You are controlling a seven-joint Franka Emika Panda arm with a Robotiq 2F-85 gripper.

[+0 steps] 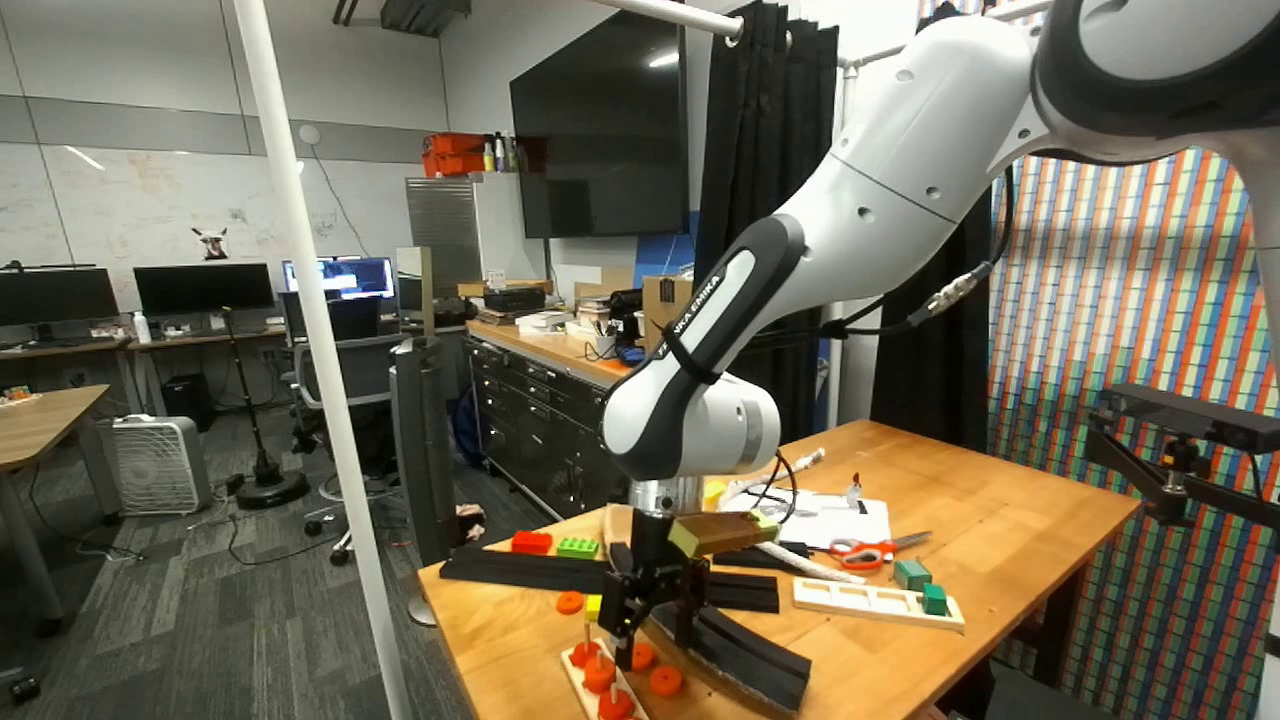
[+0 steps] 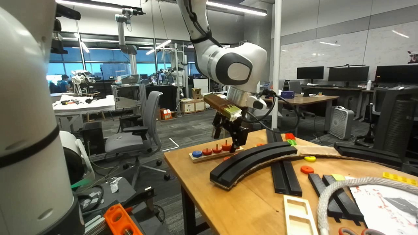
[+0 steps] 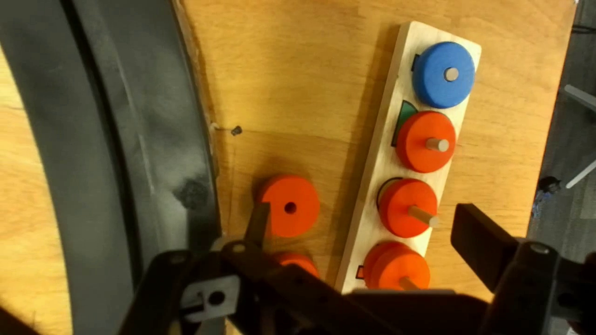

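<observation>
A wooden peg board (image 3: 380, 184) carries a blue disc (image 3: 436, 78) at one end and several orange-red discs (image 3: 416, 148) along the rest, with pegs poking up through them. In the wrist view my gripper is open, its fingers spread on either side of the board's near part, with nothing gripped. One loose orange disc (image 3: 299, 192) lies flat on the table beside the board, by the left fingertip. Another loose disc (image 3: 299, 260) is partly hidden by the gripper. Exterior view 2 has the gripper (image 2: 225, 142) low over the end of the board away from the blue disc.
Close beside the loose discs runs a curved black track (image 3: 151, 139). A further orange disc (image 2: 307, 169) and a yellow piece (image 2: 310, 158) lie beyond the track. Scissors (image 1: 864, 552), a rope (image 2: 329, 195) and a wooden tray (image 1: 864, 599) occupy the table's other side.
</observation>
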